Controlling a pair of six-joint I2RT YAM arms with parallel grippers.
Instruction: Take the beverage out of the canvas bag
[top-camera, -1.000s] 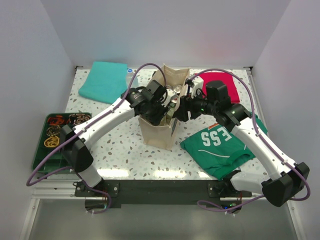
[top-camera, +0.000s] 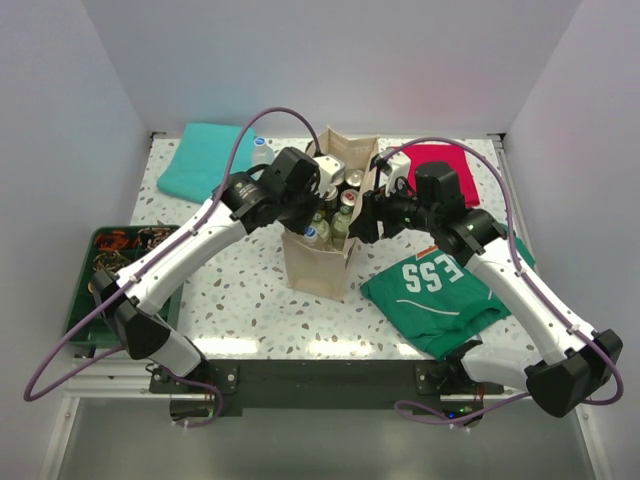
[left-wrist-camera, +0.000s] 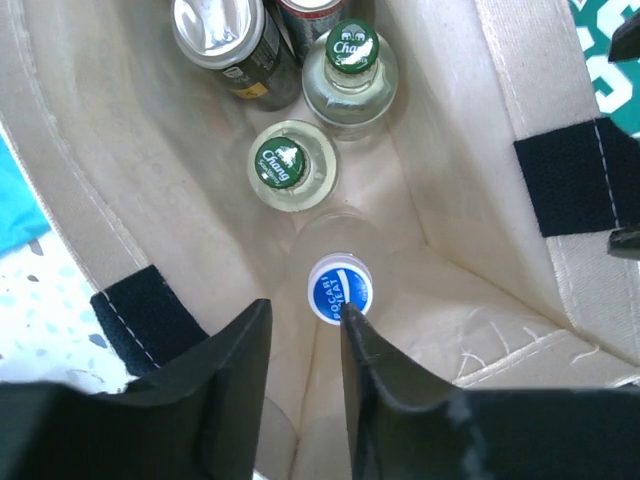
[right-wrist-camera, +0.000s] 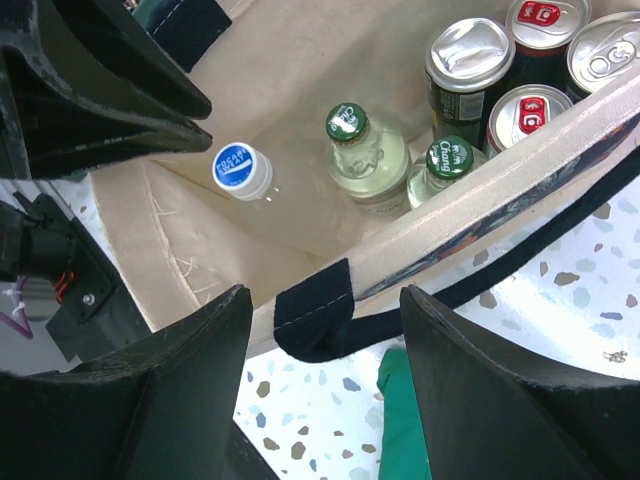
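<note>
The canvas bag (top-camera: 316, 272) stands open in the middle of the table. In its front end is a clear bottle with a blue-and-white cap (left-wrist-camera: 340, 290); behind it are two green-capped bottles (left-wrist-camera: 281, 163) (left-wrist-camera: 352, 46) and several cans (right-wrist-camera: 470, 53). My left gripper is over the bag's front end, its fingers apart and their tips near the blue cap, holding nothing. At the bag's right rim my right gripper has its fingers parted, with the rim's dark patch (right-wrist-camera: 314, 310) showing between them; whether they touch it I cannot tell.
A bottle (top-camera: 262, 152) stands outside the bag at the back left, by a teal cloth (top-camera: 205, 165). Red (top-camera: 437, 165) and green (top-camera: 425, 300) cloths lie to the right. A dark green tray (top-camera: 85, 310) sits at far left. Front-left table is clear.
The fingers of my left gripper closed without catching the blue-capped bottle, which is still in the bag. My left gripper has risen out of the front of the bag and drawn back, uncovering the bottles there. The right arm has barely moved.
</note>
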